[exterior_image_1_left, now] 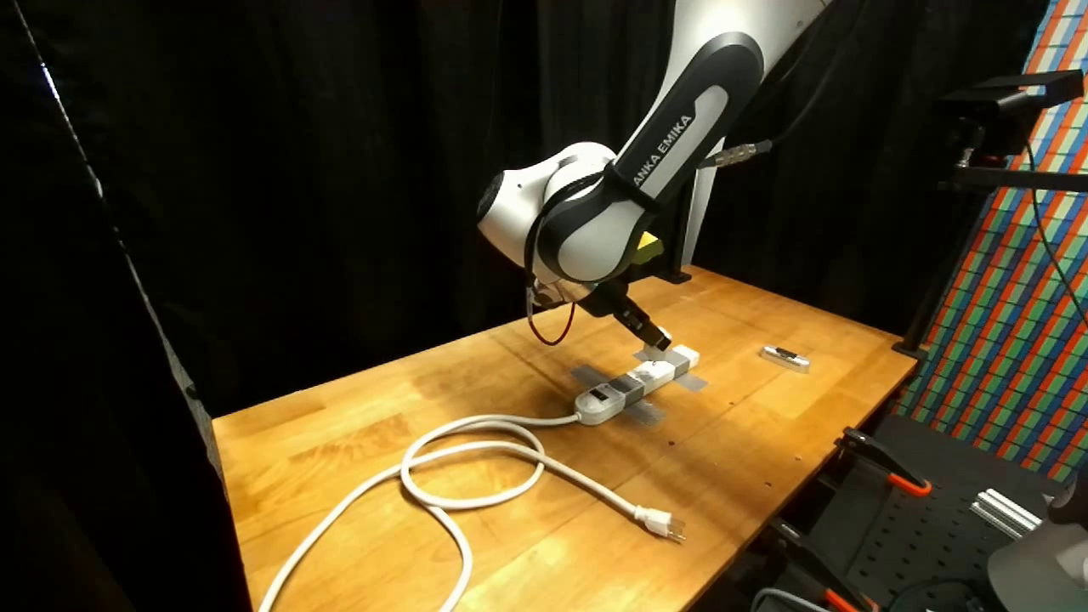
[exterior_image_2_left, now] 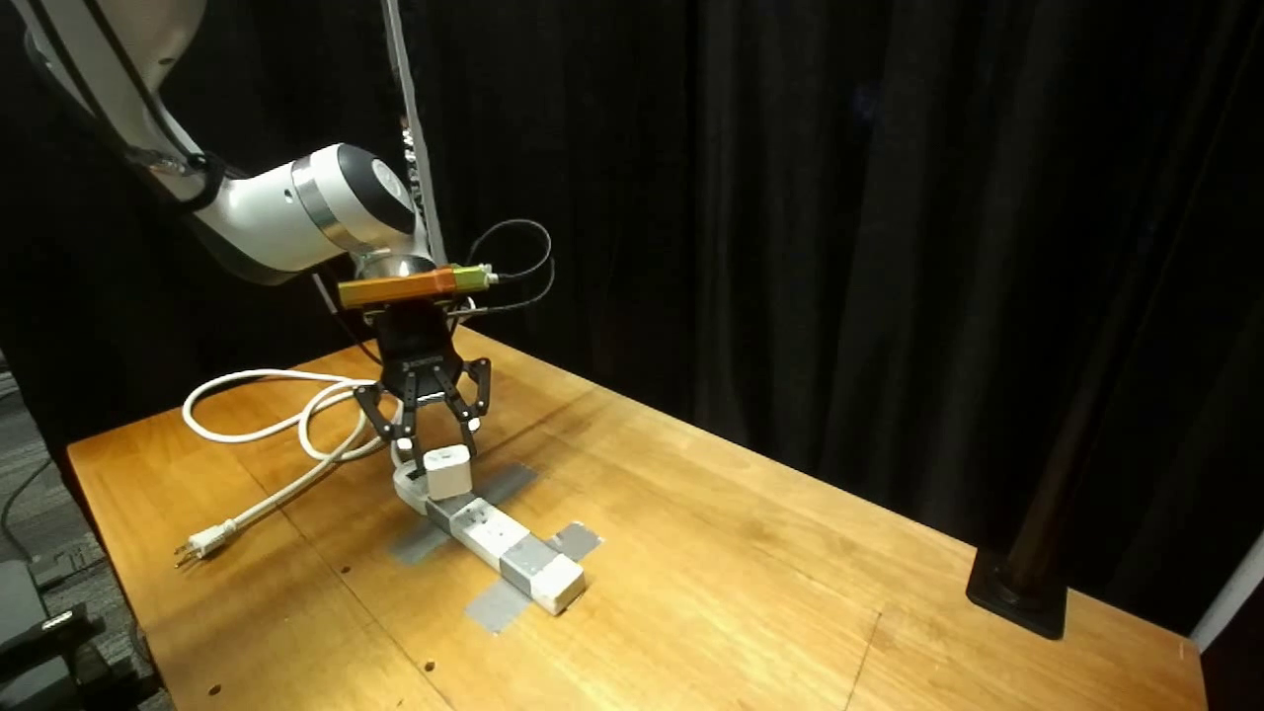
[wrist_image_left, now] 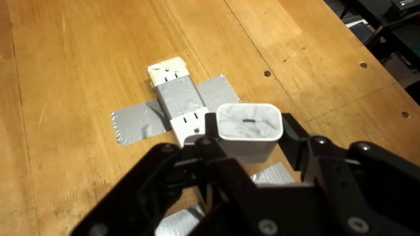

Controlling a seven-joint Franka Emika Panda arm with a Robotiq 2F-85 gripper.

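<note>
A white power strip [exterior_image_2_left: 512, 550] lies taped to the table, its open sockets facing up. My gripper [exterior_image_2_left: 443, 455] is shut on a small white charger block [exterior_image_2_left: 447, 474], tilted over the strip's cord half in exterior view 2. In the wrist view the charger [wrist_image_left: 250, 124] sits between both black fingers, its grey-marbled face with one slot toward the camera. Beyond it and to the left shows the socket strip [wrist_image_left: 189, 124]. The charger's plug side is hidden, so I cannot tell whether it touches the strip.
The strip's white cord [exterior_image_1_left: 490, 445] loops over the near left of the table, ending in a plug [exterior_image_1_left: 660, 522]. Grey tape [wrist_image_left: 136, 122] holds the strip down. A small silver object [exterior_image_1_left: 785, 358] lies to the right. Bare wood surrounds the strip's far end.
</note>
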